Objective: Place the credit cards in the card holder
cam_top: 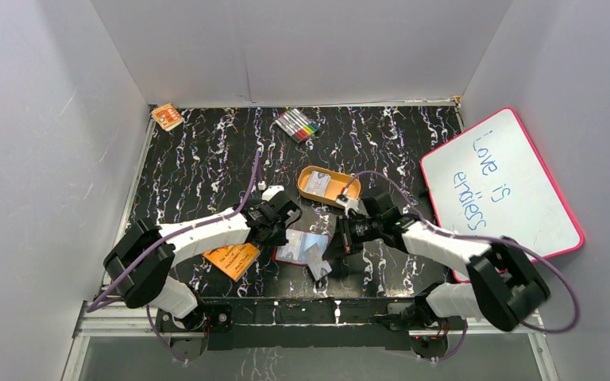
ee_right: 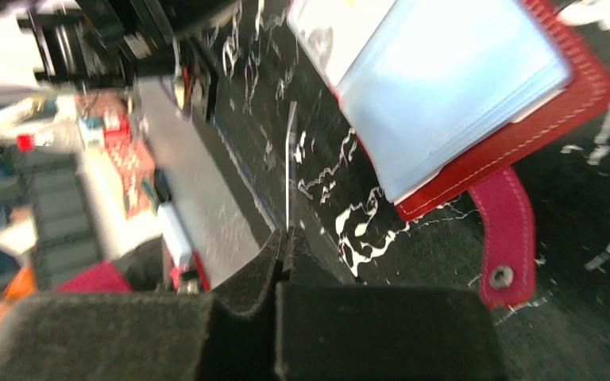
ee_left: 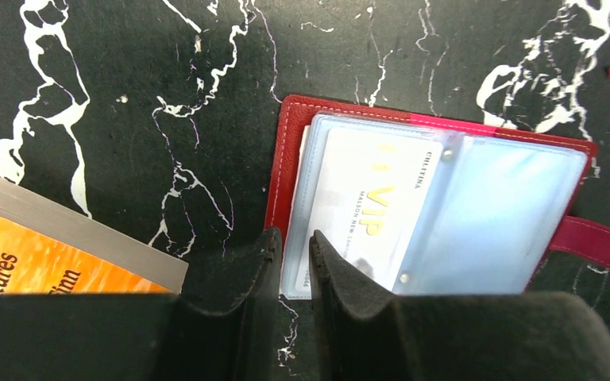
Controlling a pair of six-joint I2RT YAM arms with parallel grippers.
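The red card holder lies open on the marble table, a white VIP card in its left clear sleeve; its right sleeve shows no card. My left gripper is over the holder's left edge, slightly open, nothing visible between its fingers. My right gripper is shut on a thin card, seen edge-on beside the holder; from above the card shows white at the holder's near right. Another card lies in the orange tray.
An orange book lies left of the holder. Markers and a small orange packet sit at the back. A whiteboard fills the right side. The back of the table is clear between the markers and the whiteboard.
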